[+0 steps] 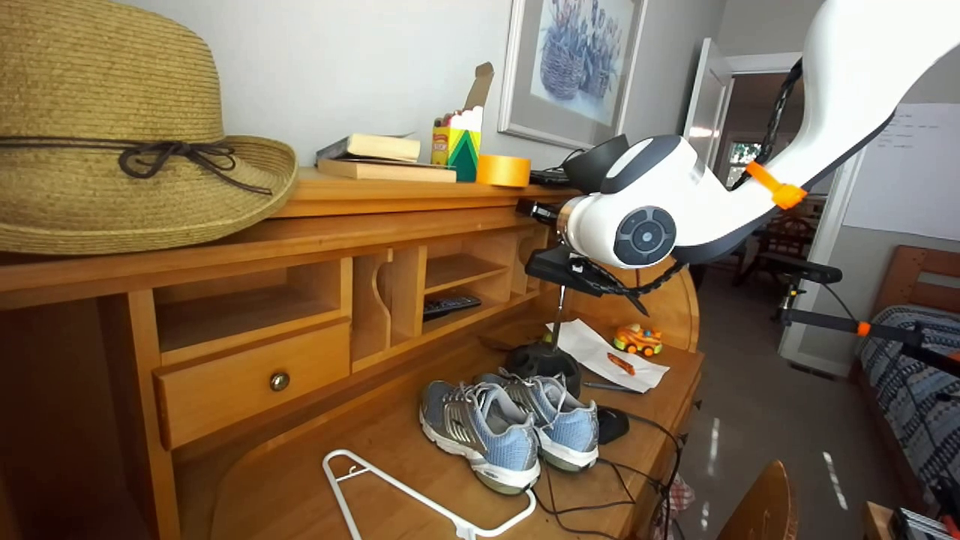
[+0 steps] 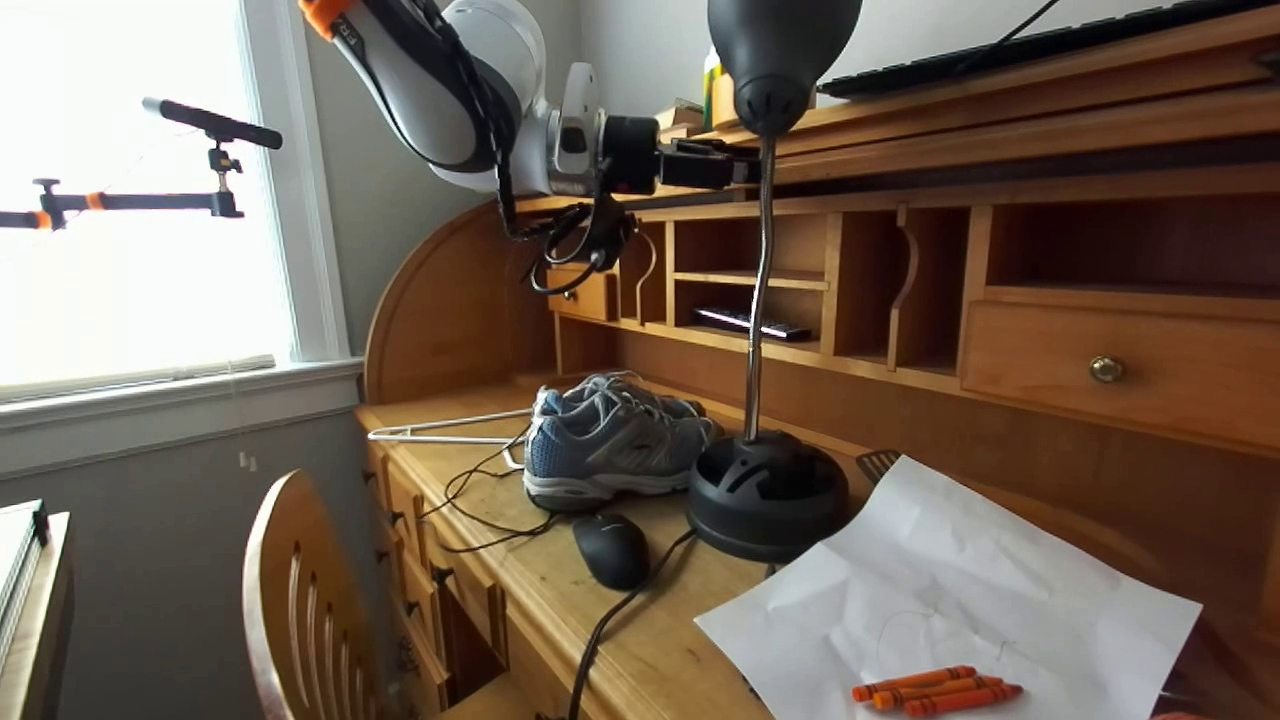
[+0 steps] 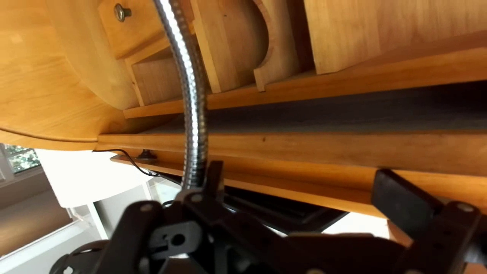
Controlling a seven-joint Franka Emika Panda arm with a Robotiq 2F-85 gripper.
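My gripper is open, with a wide gap and nothing between its fingers. In the wrist view, the silver lamp neck runs down alongside the left finger, outside the gap; whether they touch I cannot tell. Exterior view 2 has the gripper's tip end level with the top of the neck, just under the black lamp head. The lamp's round black base stands on the desk. From exterior view 1, the arm's wrist partly hides the lamp and gripper.
Grey-blue shoes, a white hanger, a mouse, and paper with orange crayons cover parts of the desk. Along the upper shelf are a straw hat, books, a crayon box and orange tape.
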